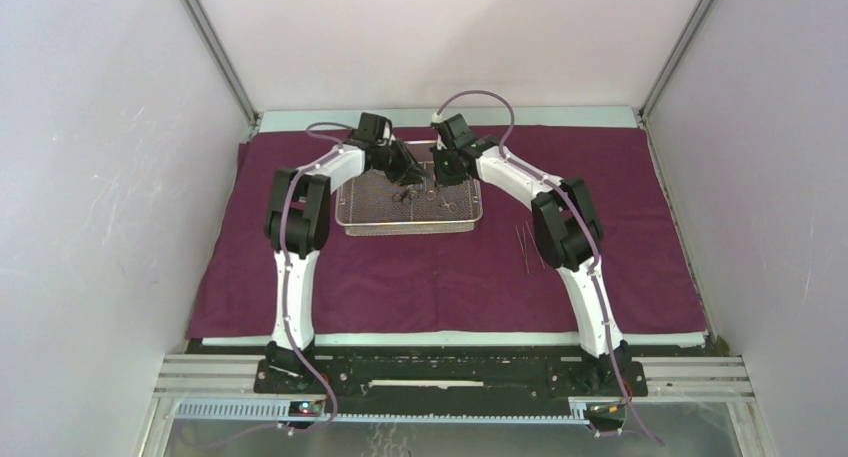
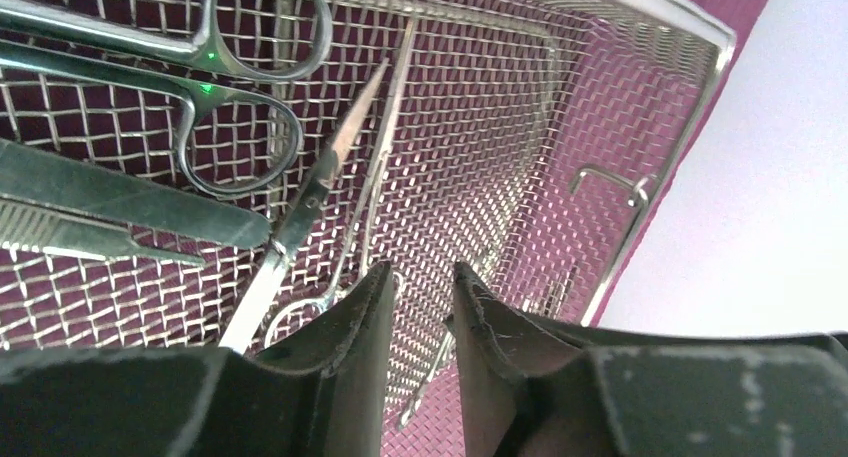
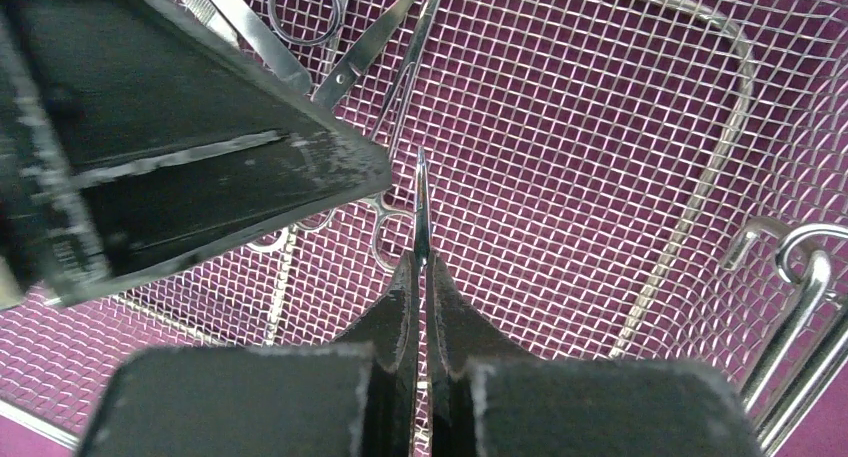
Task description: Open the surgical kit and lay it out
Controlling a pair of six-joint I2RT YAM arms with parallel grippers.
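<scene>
The wire mesh basket (image 1: pixel 410 230) lies at the middle of the cloth. Inside it, scissors (image 2: pixel 290 217), thinner scissors (image 2: pixel 375 167), ring-handled instruments (image 2: pixel 250 62) and a flat pair of tweezers (image 2: pixel 130 192) rest on the mesh. Over the basket, my left gripper is part open, its fingers apart with nothing visibly gripped. Close by, my right gripper is shut on a slim metal instrument (image 3: pixel 422 202), whose pointed tip sticks out past the fingers. The left gripper's dark finger (image 3: pixel 330 157) covers part of the right wrist view.
Several slim instruments (image 1: pixel 523 249) lie on the purple cloth (image 1: pixel 400 287) right of the basket, partly beside the right arm. The basket's wire handle (image 3: pixel 810 297) stands at its edge. Cloth in front of the basket is clear.
</scene>
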